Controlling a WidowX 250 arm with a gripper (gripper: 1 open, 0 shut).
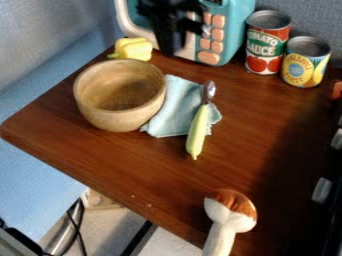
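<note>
My black gripper (pixel 171 25) is at the top of the view, in front of the toy microwave (pixel 227 35); it is blurred, so its fingers' state is unclear. Below it are a wooden bowl (pixel 119 94), a light blue cloth (pixel 171 117) and a spoon with a pale green handle (pixel 199 131) lying on the cloth and table. A yellow object (pixel 131 48) sits behind the bowl.
A tomato sauce can (pixel 265 45) and a yellow-labelled can (pixel 305 65) stand at the back right. A brown-capped toy mushroom is at the front. The wooden table (pixel 94 155) is clear at front left and centre right.
</note>
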